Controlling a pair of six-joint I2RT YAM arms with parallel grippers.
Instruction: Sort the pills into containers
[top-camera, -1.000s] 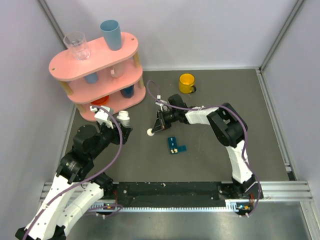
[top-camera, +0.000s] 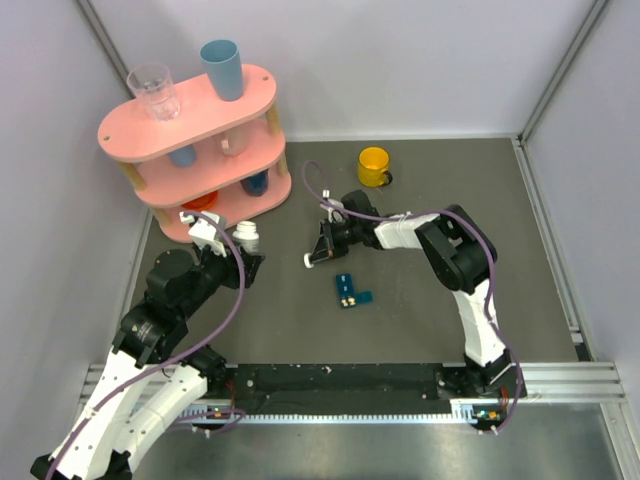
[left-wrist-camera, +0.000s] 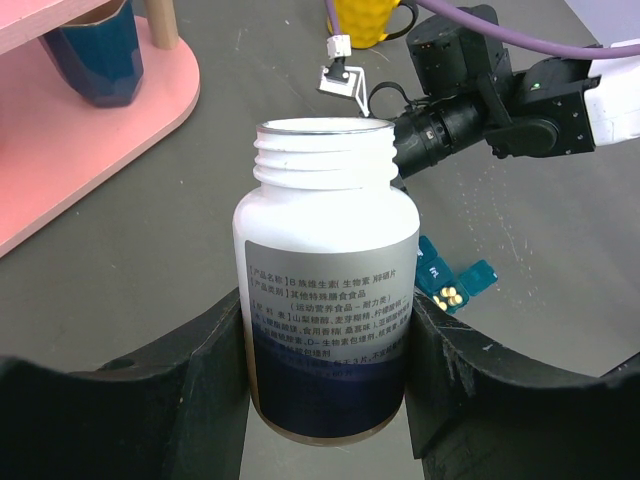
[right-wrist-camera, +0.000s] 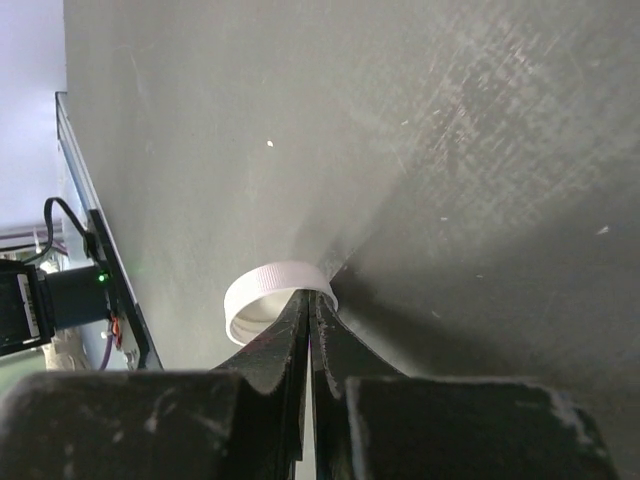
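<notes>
In the left wrist view a white bottle (left-wrist-camera: 325, 225) with a silver and dark blue label stands upright, its mouth uncapped. My left gripper is shut on its lower body, at the left in the top view. A white cap (right-wrist-camera: 278, 280) hangs tilted at the fingertips of my right gripper, which is shut with the thin rim pinched. A small blue pill box (top-camera: 345, 288) lies on the table, front-right of the right gripper in the top view. Pale yellow pills (left-wrist-camera: 449, 296) show in one of its compartments, beside an open lid (left-wrist-camera: 478, 277).
A pink shelf (top-camera: 155, 140) with cups stands behind the left arm. The yellow mug (top-camera: 374, 166) sits at the back, beyond the right arm. Purple cables (top-camera: 440, 212) run along both arms. Bare table (top-camera: 290, 320) lies between bottle and pill box.
The cap has gone from lying face-on to tilted edge-on, and shifted slightly right and toward the back with the right gripper. The left arm and bottle are still.
</notes>
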